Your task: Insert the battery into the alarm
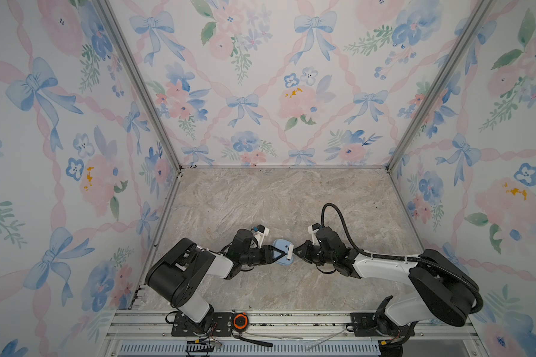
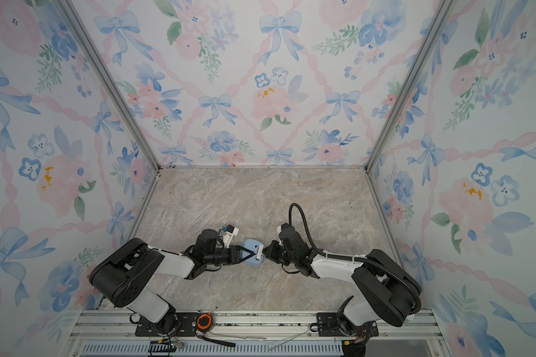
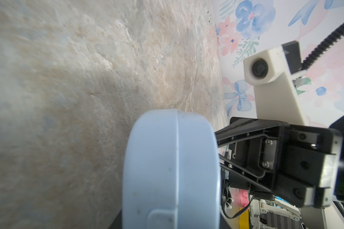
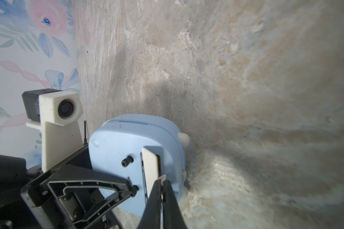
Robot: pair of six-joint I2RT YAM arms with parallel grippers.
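Observation:
A light blue alarm clock [image 4: 114,141] hangs above the table, its back towards the right arm. My left gripper [image 1: 278,254] is shut on it, with one black finger lying across that back; its rounded edge fills the lower middle of the left wrist view. A white flap [image 4: 149,166] stands out from the clock's back, and beside it shows a dark, copper-coloured strip that may be the battery [image 4: 159,162]. Close in at the flap's lower end are the right gripper's [image 4: 161,190] tips, nearly together. Whether they pinch anything is unclear.
Two black knobs stick out of the clock's back, the upper one [image 4: 126,161] clear of the left finger. Bare stone-patterned table [image 1: 250,196] lies behind the arms. An orange round object [image 1: 240,321] sits at the front rail, and a black cable [image 1: 342,220] loops above the right arm.

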